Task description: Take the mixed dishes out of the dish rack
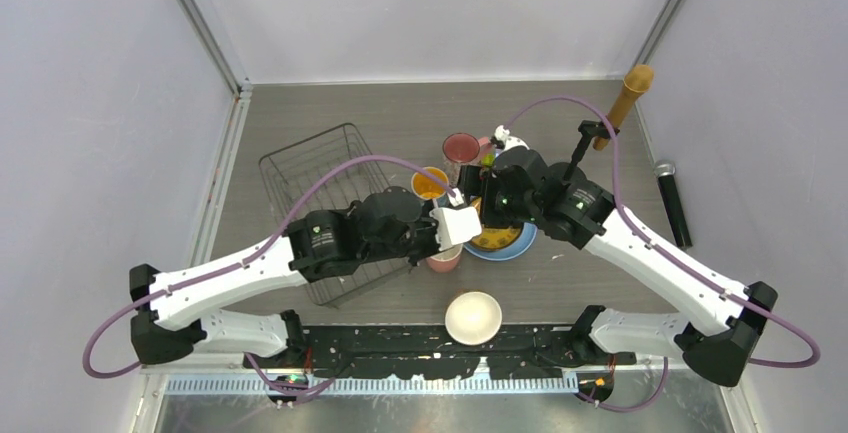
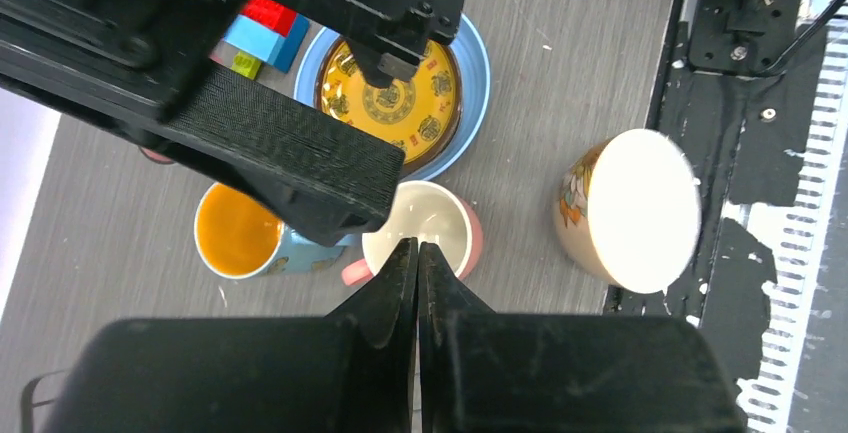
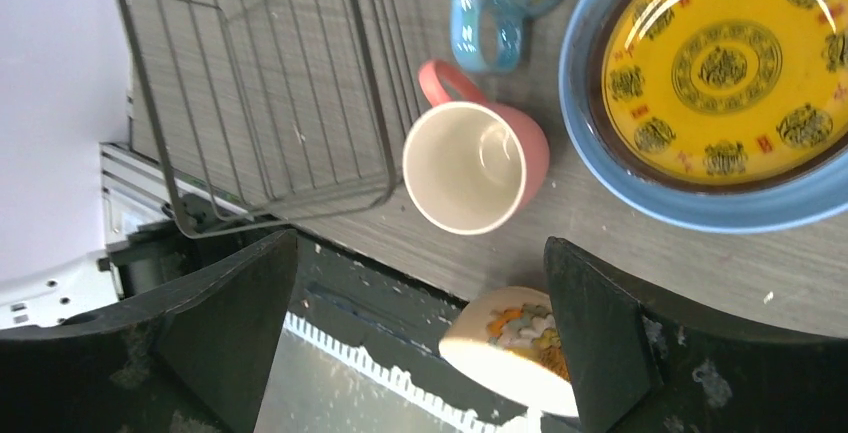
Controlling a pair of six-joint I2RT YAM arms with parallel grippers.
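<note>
The cream floral bowl is low at the front, apart from both grippers, partly cut off in the right wrist view. My left gripper is shut, with nothing seen between its fingers. My right gripper stands open above the pink mug. The wire dish rack is at the left. Beside it are the blue-and-orange mug and a blue plate with a yellow plate in it. A red mug stands behind.
Colored bricks lie beyond the plates. A dark stand with a wooden piece and a microphone are at the right. The back of the table is clear. Both arms crowd together over the middle.
</note>
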